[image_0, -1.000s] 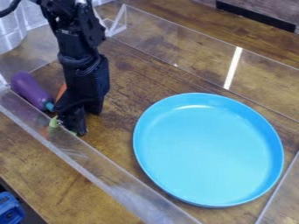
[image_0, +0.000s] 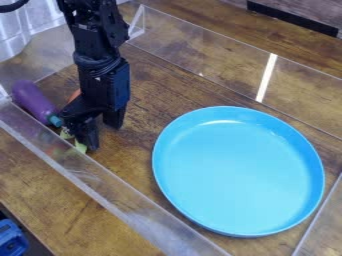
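Note:
The black arm reaches down from the top left, its gripper (image_0: 83, 128) low at the left, just inside a clear plastic wall. Beside it lie a purple eggplant-like object (image_0: 32, 100) and a small green and yellow item (image_0: 76, 144), with some orange partly hidden behind the arm. The fingers are open.
A large light blue plate (image_0: 238, 170) fills the right of the wooden surface (image_0: 201, 70). Clear plastic walls border the area. A blue object (image_0: 11, 240) sits outside at the bottom left.
The arm and gripper have shifted slightly right compared with a second ago. The plate has not moved.

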